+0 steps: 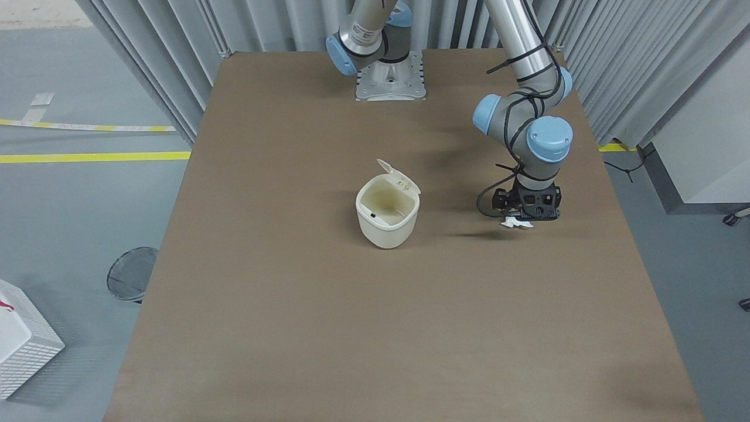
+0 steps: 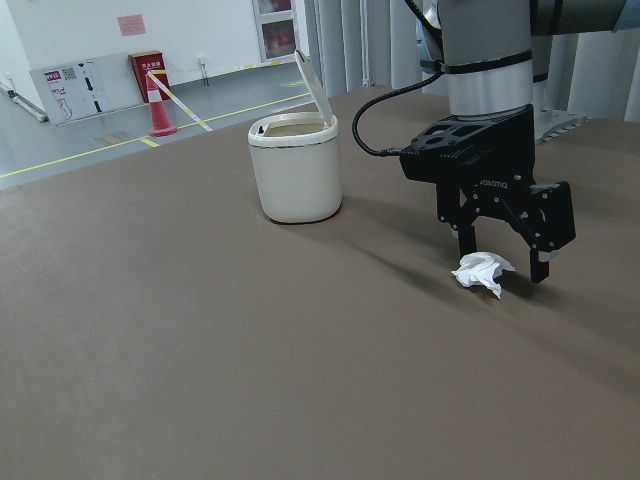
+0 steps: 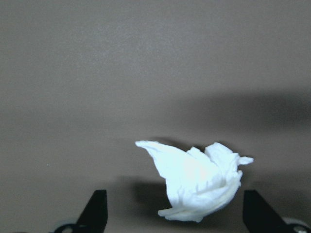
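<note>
A crumpled white tissue [image 2: 482,270] lies on the brown table [image 1: 316,316]. My gripper [image 2: 503,262] is open directly above it and very low, with a fingertip on either side; in the wrist view the tissue [image 3: 197,182] sits between the two dark fingertips. In the front view the gripper mostly hides the tissue. A white bin [image 1: 387,218] with its lid raised stands to the left of the gripper, apart from it.
The near half and left part of the table are clear. The arm's base plate [image 1: 390,88] is at the back edge. Floor, curtains and a mesh basket [image 1: 132,274] lie beyond the table.
</note>
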